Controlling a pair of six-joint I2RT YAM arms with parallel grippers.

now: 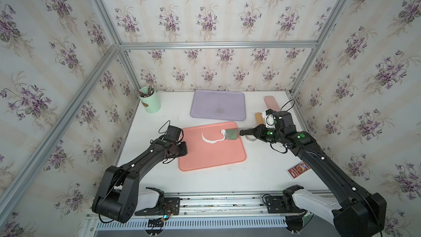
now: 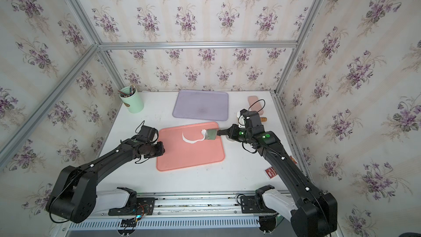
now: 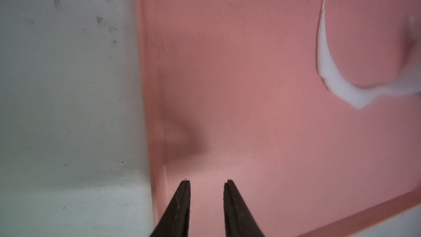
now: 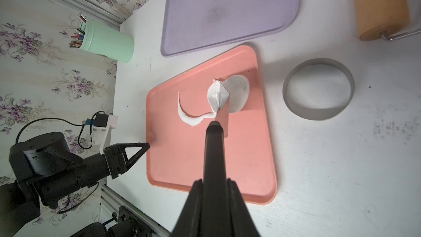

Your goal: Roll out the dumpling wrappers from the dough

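My right gripper is shut on the black handle (image 4: 214,149) of a scraper, whose blade (image 4: 223,118) looks nearly edge-on in the right wrist view. White dough (image 4: 217,96) is bunched at the blade's end over the pink board (image 4: 193,175). A curved thin dough strip (image 4: 188,116) trails left from it. Behind and right of the bunch, a rounded flat dough piece (image 4: 239,92) lies near the board's right edge. Above the board's left edge, my left gripper is open, its fingers apart with nothing between them.
To the board's right stand a metal ring cutter (image 4: 318,90) and a wooden roller (image 4: 381,6). A lilac board (image 1: 218,105) lies behind, a green cup of tools (image 1: 150,101) back left. A red packet (image 1: 299,169) sits at the right; the front table is clear.
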